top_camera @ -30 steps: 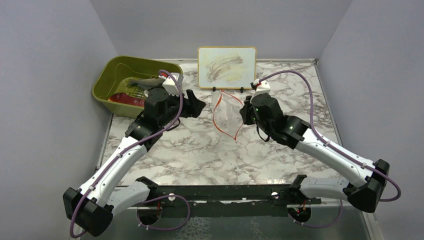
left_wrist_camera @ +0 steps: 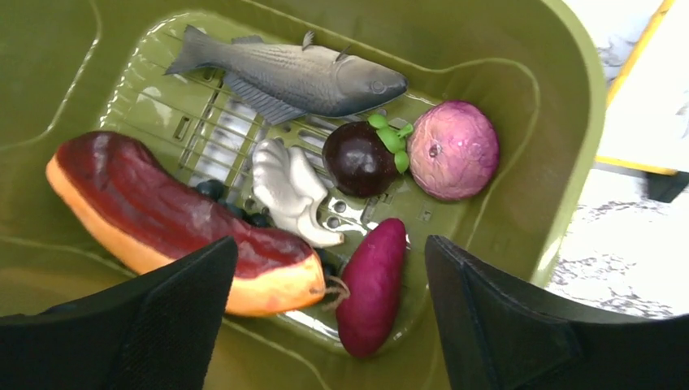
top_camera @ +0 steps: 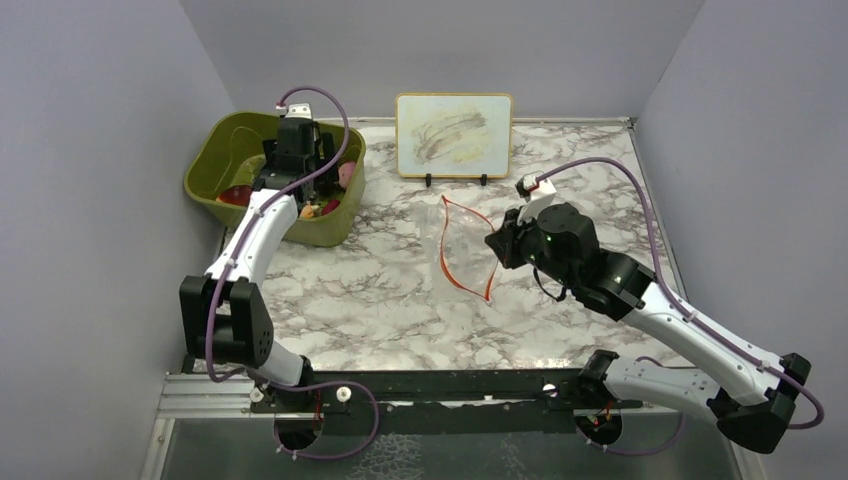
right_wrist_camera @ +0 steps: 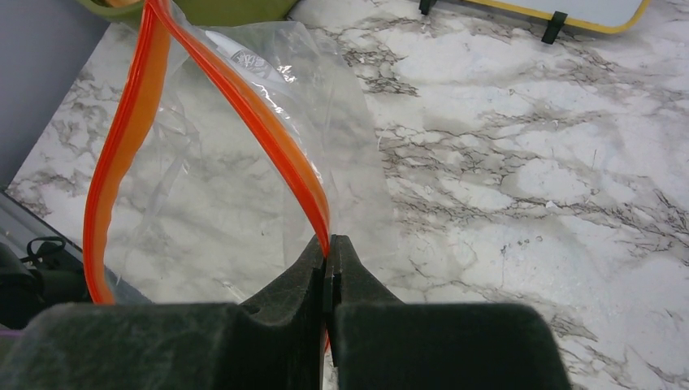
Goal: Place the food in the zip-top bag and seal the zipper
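Note:
My right gripper is shut on the edge of the clear zip bag, beside its orange zipper strip. The bag's mouth gapes wide, and no food shows inside. Over the green bin my left gripper hangs open, nothing between its fingers. Below it in the left wrist view lie a purple sweet potato, a long red-and-orange food piece, a white ginger-like piece, a dark eggplant, a pinkish-purple round vegetable and a grey fish. Some dark round bits are partly hidden.
The green bin stands at the back left, its walls rising around the food. A whiteboard on small black feet stands at the back. Marbled table lies bare in front of the bag.
My left gripper has swung left from beside the bag to over the bin. The right arm shifted slightly right and toward the front with the bag.

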